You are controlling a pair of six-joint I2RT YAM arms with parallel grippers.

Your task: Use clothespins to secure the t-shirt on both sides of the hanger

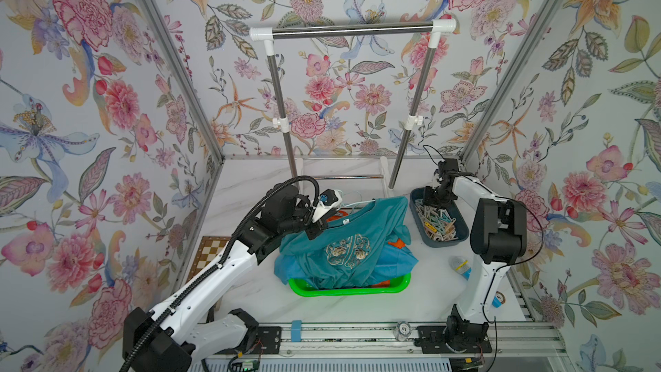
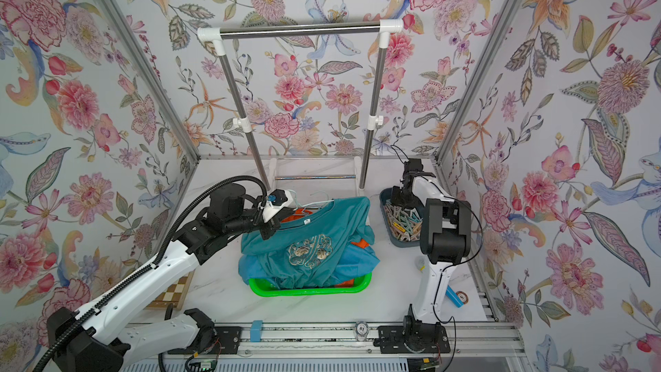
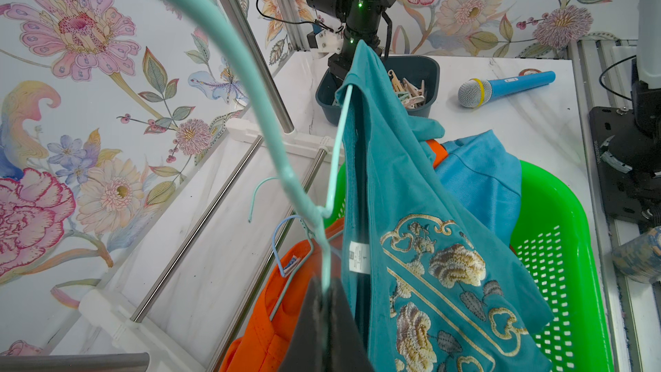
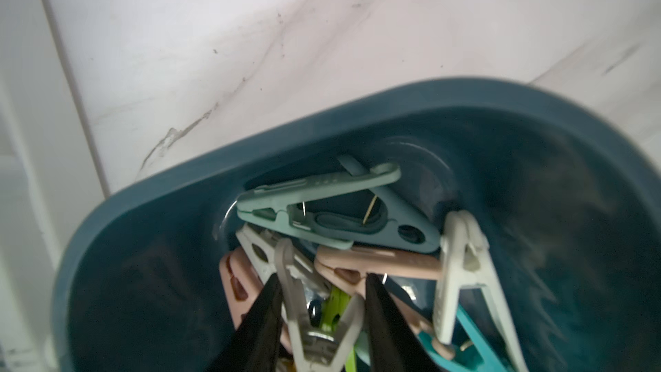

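My left gripper is shut on the pale mint hanger (image 3: 289, 186), held above the green basket (image 1: 349, 292). The teal t-shirt (image 3: 440, 261) drapes over the hanger's far arm, its embroidered front spread across the basket. My right gripper is down inside the dark clothespin bin (image 4: 447, 100), its dark fingers either side of a white clothespin (image 4: 296, 296); whether they grip it I cannot tell. Mint, pink, white, green and turquoise clothespins lie around it.
A metal rack (image 1: 351, 31) stands behind the basket. Orange and blue fabric lies under the shirt. A blue microphone (image 3: 516, 84) lies beside the bin at the right. A chessboard (image 1: 206, 255) is at the left.
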